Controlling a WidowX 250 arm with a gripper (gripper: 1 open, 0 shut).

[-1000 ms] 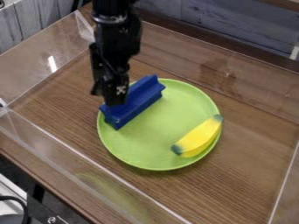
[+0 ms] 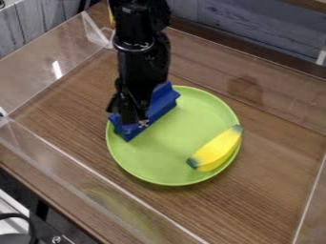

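Note:
My gripper (image 2: 132, 112) reaches down from the top of the camera view to the left part of a green plate (image 2: 163, 154), right over a long blue block (image 2: 163, 100) that rests on the plate and is partly hidden behind it. The gripper looks shut; I cannot see anything held between its fingers. A yellow banana (image 2: 214, 150) lies on the plate's right side.
The wooden table (image 2: 254, 200) is bare to the right and front of the plate. Pale walls border it at the back and left. A dark cable (image 2: 19, 221) lies at the lower left edge.
The gripper has moved down and rightward onto the blue block, covering more of it. The plate and banana look unchanged.

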